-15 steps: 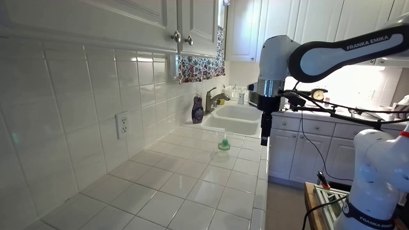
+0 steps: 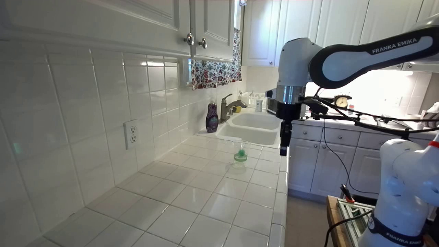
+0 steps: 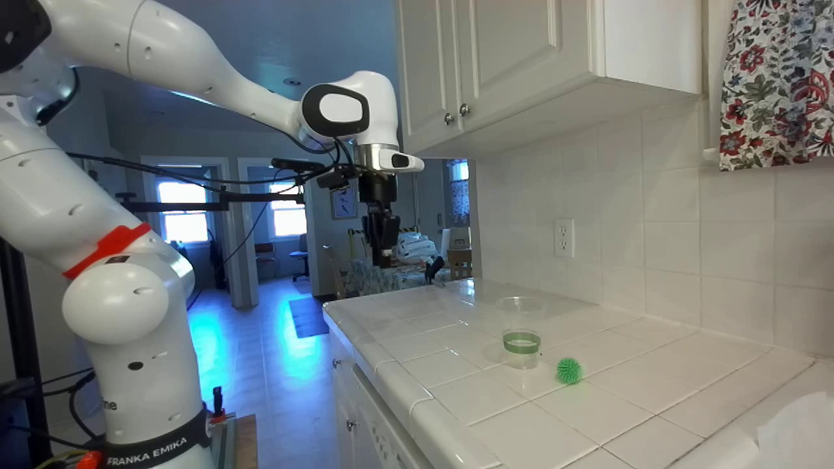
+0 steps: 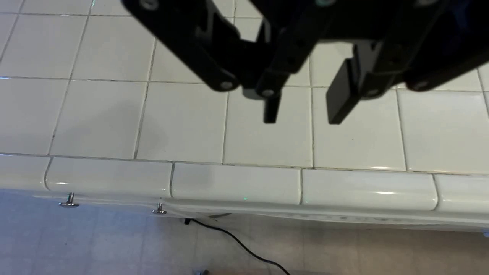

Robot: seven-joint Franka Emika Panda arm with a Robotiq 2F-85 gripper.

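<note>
On the white tiled counter stands a clear cup (image 3: 522, 322) with a green band low around it. Beside it on the tiles lies a spiky green ball (image 3: 570, 370), outside the cup; in exterior view 1 the ball (image 2: 241, 152) shows through the clear cup wall. My gripper hangs above the counter near its front edge, well apart from cup and ball. Its fingers (image 4: 342, 94) stand apart with bare tile visible between them, so it is open and holds nothing. Neither cup nor ball appears in the wrist view.
A purple bottle (image 2: 212, 118) and a faucet (image 2: 227, 109) stand by the double sink (image 2: 247, 135). Wall cabinets (image 2: 214, 28) overhang the counter's back. Bare tiles (image 2: 177, 214) stretch across the near part of the counter.
Between the earlier exterior view and now, the arm, cup and ball show no clear shift in place. Whether the fingers moved is too small to tell there.
</note>
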